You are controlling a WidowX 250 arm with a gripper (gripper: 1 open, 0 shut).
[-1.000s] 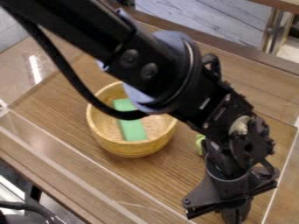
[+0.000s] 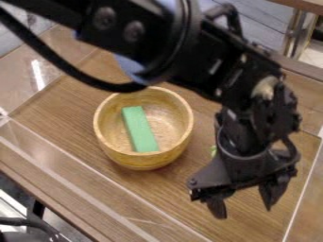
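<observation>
My black gripper (image 2: 243, 200) is low over the wooden surface at the lower right, its two fingers apart with nothing visible between them. Left of it, a round yellowish bowl (image 2: 113, 144) holds a flat green block (image 2: 139, 129). A small green object (image 2: 214, 151) peeks out from behind the gripper, mostly hidden by it. My arm crosses the upper part of the view.
Bare wooden surface (image 2: 94, 189) lies left of and below the bowl. A pale edge runs along the lower left, with dark cables beyond it. A wooden ledge with metal legs is at the top right.
My arm and gripper have risen up the view over the last second, from the bottom right edge. The bowl and green block stay put.
</observation>
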